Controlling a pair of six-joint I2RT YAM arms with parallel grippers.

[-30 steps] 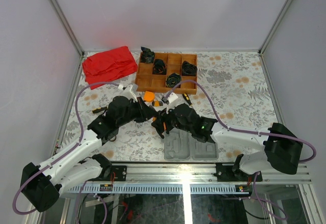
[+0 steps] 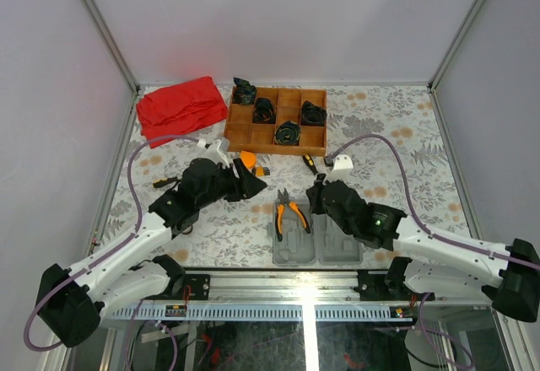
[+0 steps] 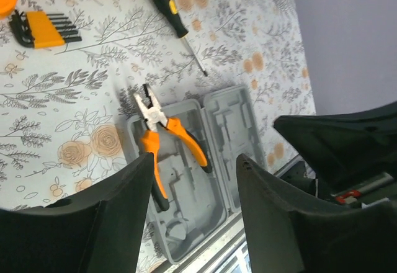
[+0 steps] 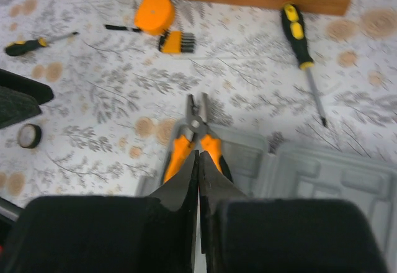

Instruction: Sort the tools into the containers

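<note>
Orange-and-black pliers (image 2: 291,220) lie in the left compartment of the grey plastic tray (image 2: 293,254), their steel fingers reaching past its far edge. My right gripper is shut with nothing between its fingers; in the right wrist view the pliers (image 4: 178,155) are partly hidden behind it. Standing open and empty, my left gripper is above and left of the tray. A yellow-and-black screwdriver (image 3: 166,6) rests on the table beyond the tray. Near it is an orange hex key set (image 3: 46,30). The orange tape measure (image 4: 154,13) lies by the wooden box.
The wooden compartment box (image 2: 226,132) with dark coiled items stands at the back, beside a red cloth (image 2: 179,107). Another screwdriver (image 4: 25,46) and a roll of tape (image 4: 29,136) lie to the left. The table's right side is clear.
The pliers went from between the grippers into the tray. They are no longer at my left gripper. My right gripper moved right, is now shut, and no longer has the pliers.
</note>
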